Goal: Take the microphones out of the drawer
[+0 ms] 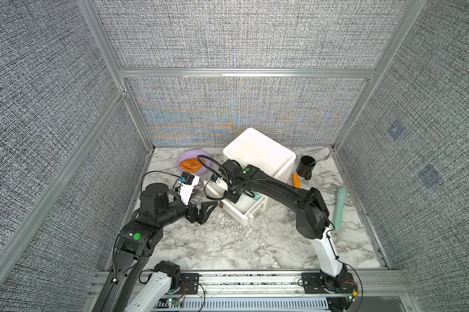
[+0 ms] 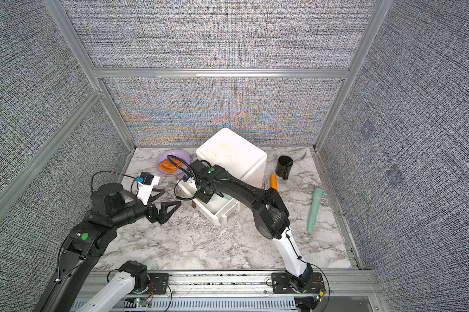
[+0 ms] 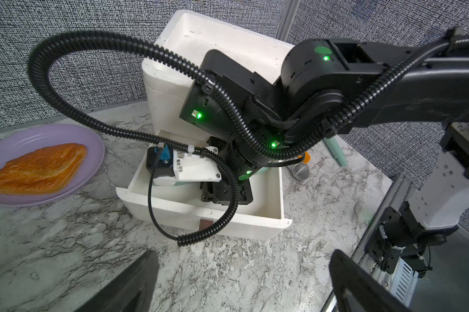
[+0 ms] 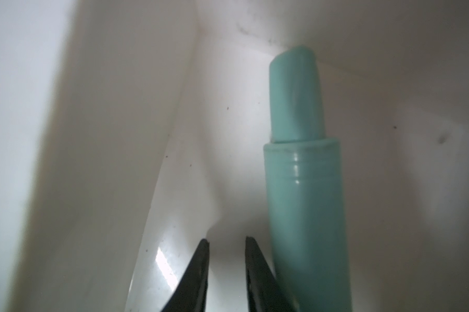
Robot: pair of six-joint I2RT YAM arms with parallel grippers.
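The white drawer (image 3: 255, 226) is pulled out of its cabinet. In the right wrist view a teal, stepped cylinder lies on the drawer floor; its near end is out of that view. Down inside the drawer is my right gripper, its fingertips a small gap apart with only bare floor between them. Both fingers are left of the teal cylinder, the right one close against or overlapping it. Left of the drawer front, my left gripper stands wide open and empty.
On the table right of the cabinet (image 1: 260, 148) lies a microphone with a grey mesh head, beside a separate orange object. Beyond are a black mug (image 1: 306, 167) and a teal stick (image 1: 339, 210). A purple plate (image 3: 91, 137) holds a pastry (image 3: 39, 169). The front table is clear.
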